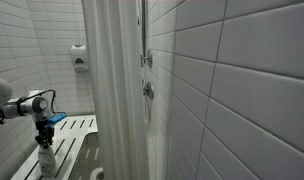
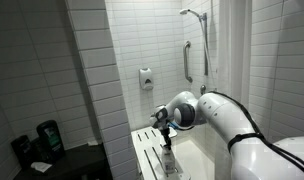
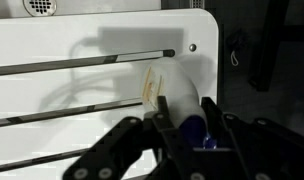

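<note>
A white bottle-like object (image 1: pixel 47 160) stands on the white slatted bench (image 1: pixel 80 126), directly below my gripper (image 1: pixel 43 136). In the wrist view, the white object (image 3: pixel 172 82) is right at the fingertips, with a dark blue part (image 3: pixel 195 130) close to the fingers. My gripper surrounds its near end, but whether the fingers press on it cannot be made out. Exterior view 2 has the same white object (image 2: pixel 168 162) under the gripper (image 2: pixel 165 130). Something blue (image 1: pixel 58 118) shows beside the gripper.
A white shower curtain (image 1: pixel 117 90) hangs to the right of the bench. White tiled walls enclose the stall, with a dispenser (image 2: pixel 145 78) on the back wall. A grab bar (image 2: pixel 187 62) and hand shower (image 2: pixel 195 14) are farther right. Dark items (image 2: pixel 49 138) stand at far left.
</note>
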